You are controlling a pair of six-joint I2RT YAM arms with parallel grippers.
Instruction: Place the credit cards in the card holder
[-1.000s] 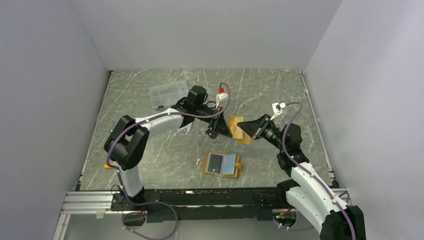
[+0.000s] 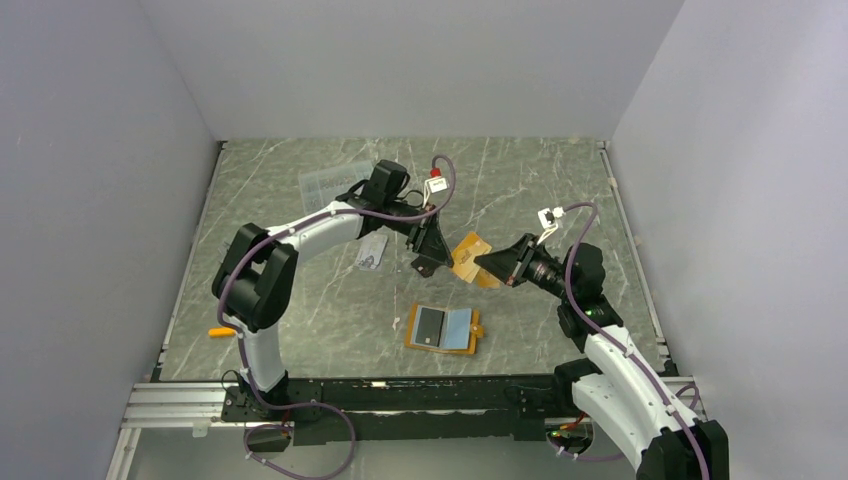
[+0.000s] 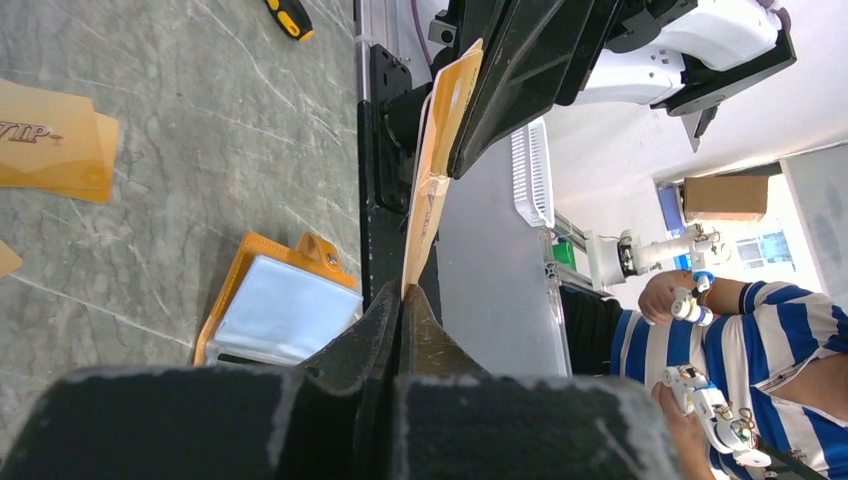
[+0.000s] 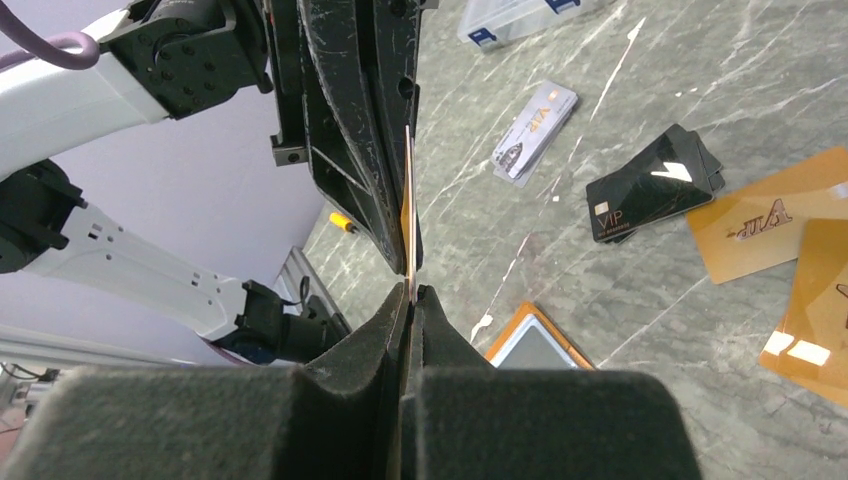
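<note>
Two thin, overlapping yellow-gold cards span the gap between the two grippers, nearly edge-on in both wrist views. My left gripper is shut on one end of them. From the opposite side my right gripper is shut on the cards' other end. On the table lie more gold cards (image 4: 775, 215), a small stack of black cards (image 4: 655, 190) and silver cards (image 4: 535, 132). The tan card holder (image 2: 443, 331) rests open near the front edge, its grey and pale blue inner sides facing up.
A clear plastic box (image 2: 330, 187) stands behind the left arm. A yellow-handled tool (image 2: 222, 332) lies at the front left. Bare table surrounds the holder, with the black front rail (image 2: 400, 392) just beyond it.
My left gripper has shifted slightly back and to the left, and the cards between the grippers have turned a little. The right arm has barely moved.
</note>
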